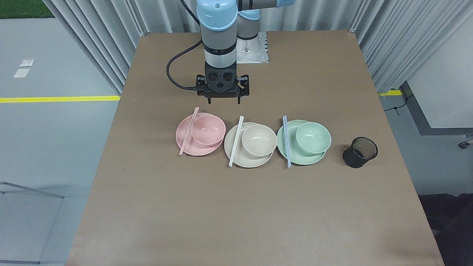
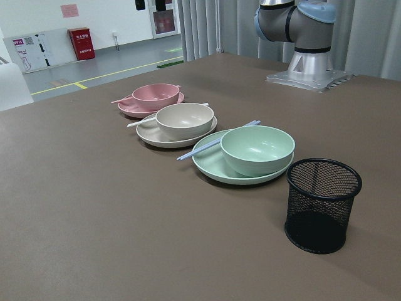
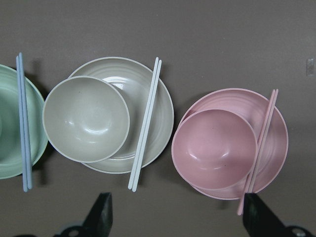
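Three place settings sit in a row: a pink bowl (image 1: 208, 130) on a pink plate with pink chopsticks (image 3: 262, 137), a cream bowl (image 3: 86, 118) on a cream plate with white chopsticks (image 3: 145, 124), and a mint bowl (image 2: 257, 150) on a mint plate with pale blue chopsticks (image 1: 286, 141). Each pair of chopsticks lies on its plate beside the bowl. My gripper (image 1: 224, 100) hangs above and behind the pink and cream settings, open, its fingertips apart with nothing between them in the wrist view.
A black mesh cup (image 1: 359, 152) stands empty to the right of the mint setting. The front half of the wooden table (image 1: 248, 212) is clear. The arm's base (image 2: 308, 78) is at the back edge.
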